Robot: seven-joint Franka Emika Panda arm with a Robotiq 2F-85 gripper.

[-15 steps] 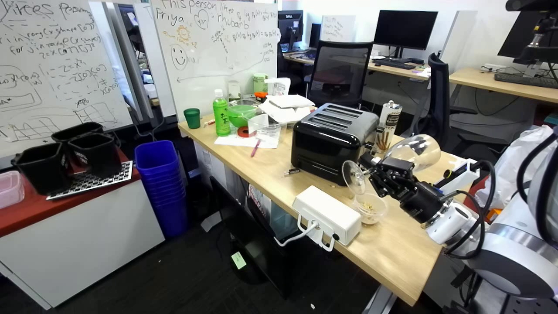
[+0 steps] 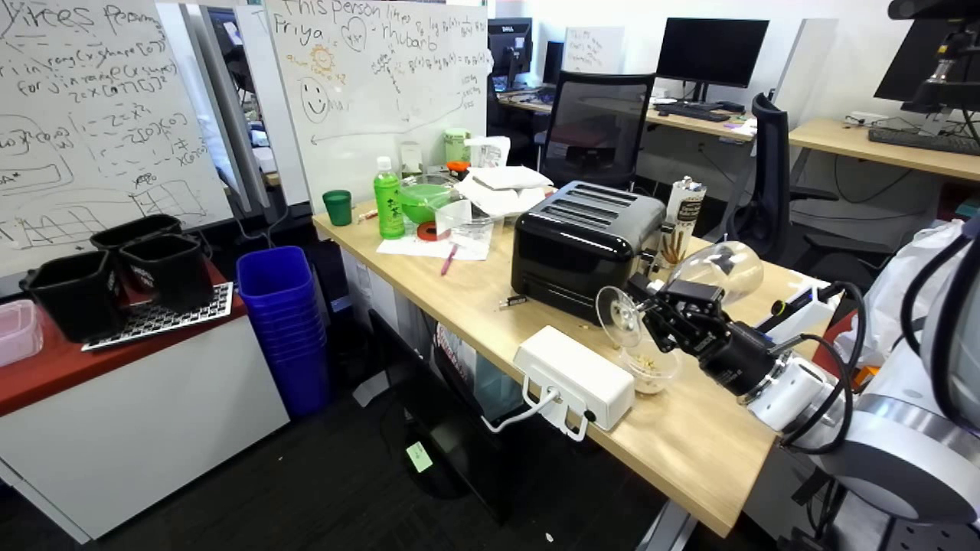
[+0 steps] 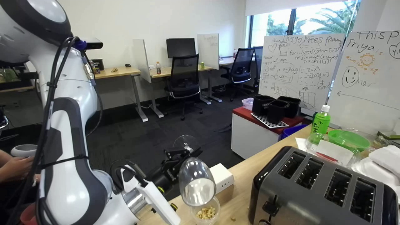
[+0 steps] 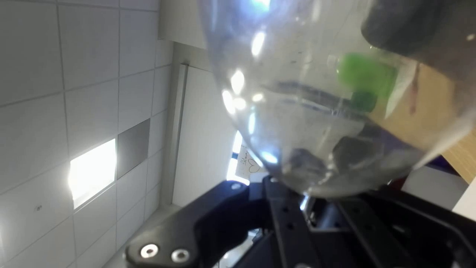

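Observation:
A clear stemmed glass is tilted well over, its bowl [image 3: 189, 173] showing its mouth low and toward the camera in exterior view 2. My gripper [image 2: 648, 292] is shut on the stem, between the round foot [image 2: 617, 315] and the bowl. In the wrist view the glass bowl [image 4: 312, 111] fills the upper right, just beyond the dark fingers [image 4: 285, 219]; no contents can be made out in it. Below the glass, a small clear tub [image 3: 207, 221] holding pale tan pieces [image 3: 206, 213] stands on the table, apart from the glass in exterior view 1.
A black toaster [image 2: 588, 248] stands close behind the tub, and a white box [image 2: 574, 375] sits at the table's front edge beside it. Small crumbs [image 3: 233, 218] lie near the tub. Bottle [image 2: 388, 200] and dishes crowd the far end; the near table corner is clear.
My gripper and the glass have shifted slightly left in exterior view 1. The glass bowl and foot sit a little lower, while the tub has stayed put.

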